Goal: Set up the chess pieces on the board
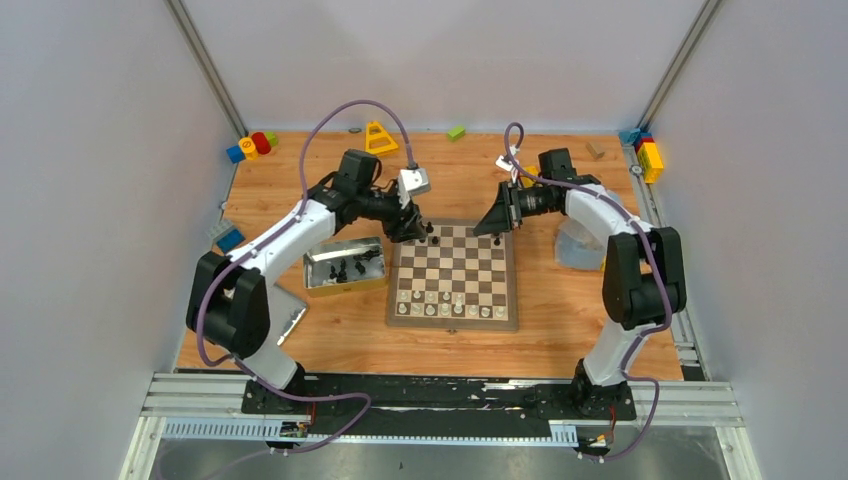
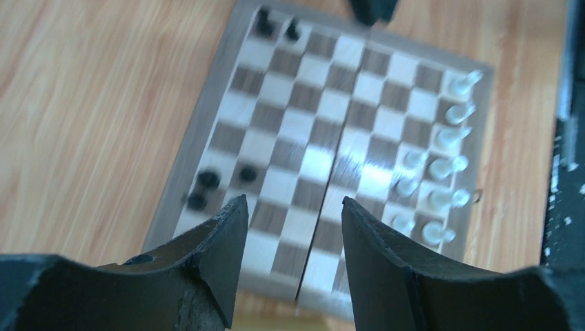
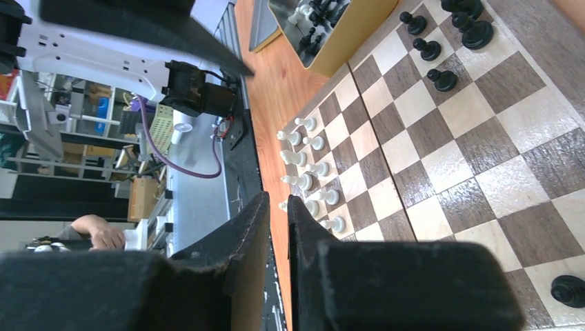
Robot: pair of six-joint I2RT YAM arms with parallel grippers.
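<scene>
The chessboard (image 1: 452, 275) carries white pieces (image 3: 294, 157) along its near side and several black pieces (image 3: 476, 31) on the far side. A lone black piece (image 3: 568, 291) stands at the board's lower right in the right wrist view. My left gripper (image 1: 408, 232) is above the board's far left, fingers parted, nothing visible between them; the left wrist view is blurred. My right gripper (image 1: 485, 228) hangs over the far right of the board, fingertips close with a narrow gap, no piece visible between them.
A metal box (image 1: 345, 265) with black and white pieces sits left of the board; a clear tub (image 1: 578, 250) is to the right under the right arm. Toy blocks (image 1: 256, 143) line the back edges. Bare wood lies in front of the board.
</scene>
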